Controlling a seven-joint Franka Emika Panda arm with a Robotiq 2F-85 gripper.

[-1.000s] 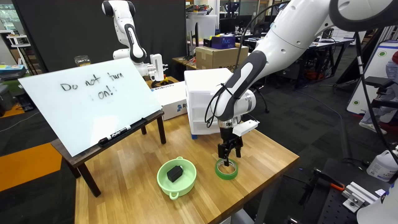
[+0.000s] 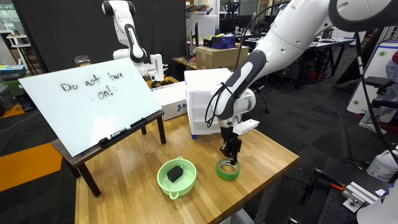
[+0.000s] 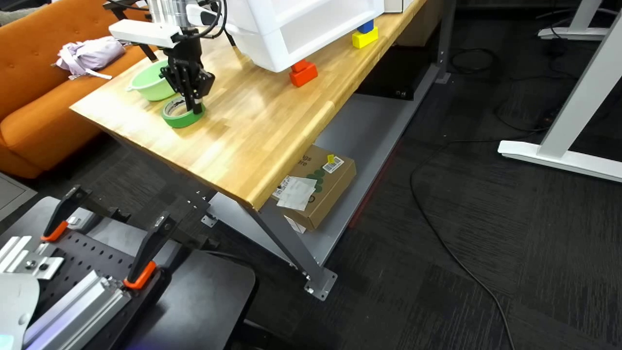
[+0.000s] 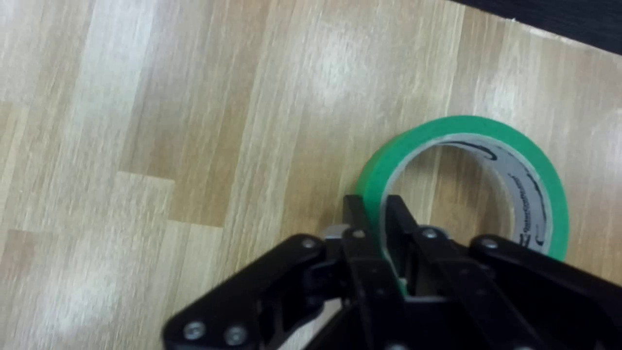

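Observation:
A roll of green tape (image 2: 222, 174) lies flat on the wooden table, near its front right edge. My gripper is shut on the wall of the roll, one finger inside the ring and the other outside, as the wrist view shows. In exterior view 2 the gripper (image 3: 196, 108) points down onto the side of the tape (image 3: 181, 122). Left of it in exterior view 1 stands a light green bowl (image 2: 189, 180) with a black block (image 2: 174, 173) inside.
White drawers (image 2: 203, 100) stand behind the gripper. A whiteboard (image 2: 93, 108) on a dark stand takes up the table's left side. Red blocks (image 3: 303, 74) sit by the drawers. Bare wood (image 2: 138, 179) lies left of the bowl.
The gripper's fingers were apart a second ago and have closed on the tape's wall. The roll has shifted slightly to the right.

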